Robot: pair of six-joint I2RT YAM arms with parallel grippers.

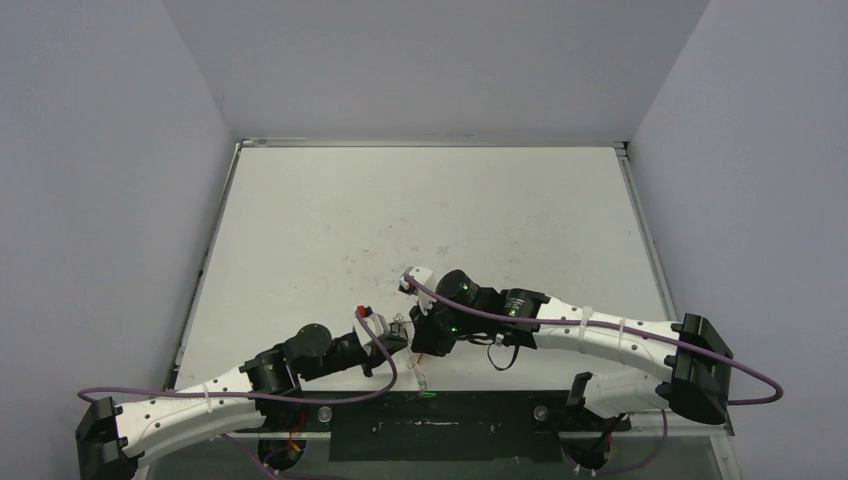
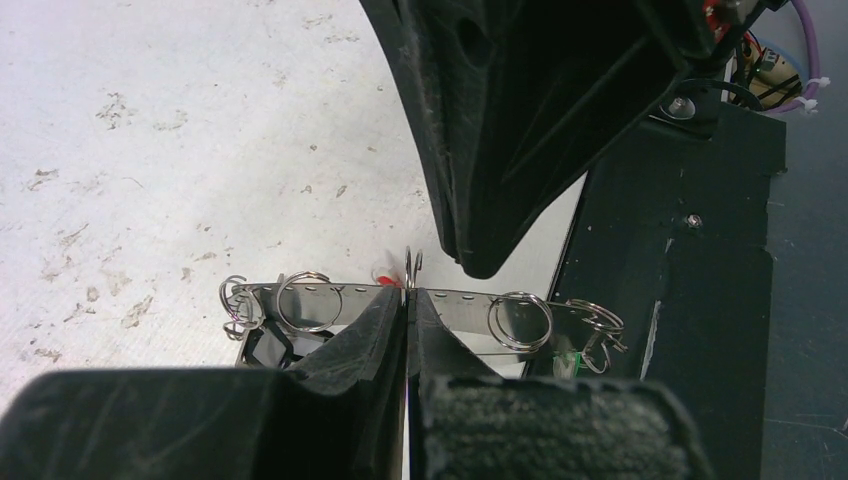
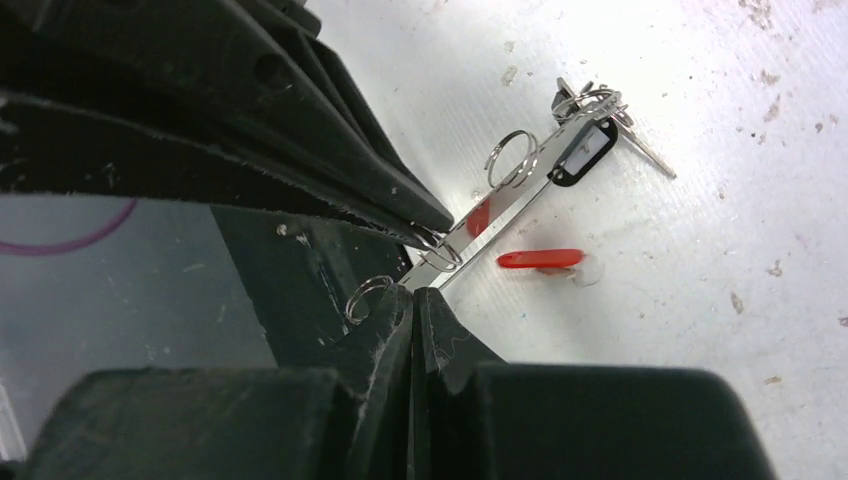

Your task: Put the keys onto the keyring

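A metal strip with several wire rings, the keyring (image 2: pixel 455 300), is held upright near the table's front edge. My left gripper is shut on one of its middle rings. The red-tagged keys (image 3: pixel 540 259) lie apart from the strip in the right wrist view, seemingly on the table; a red patch shows in the strip's metal. My right gripper is shut close to the strip, with nothing visible between its tips. A black-tagged key (image 3: pixel 645 148) hangs on the ring at the strip's far end.
The two grippers are very close together at the front centre. A black plate (image 1: pixel 440 425) borders the front of the white table (image 1: pixel 430 200). The table's middle and back are clear.
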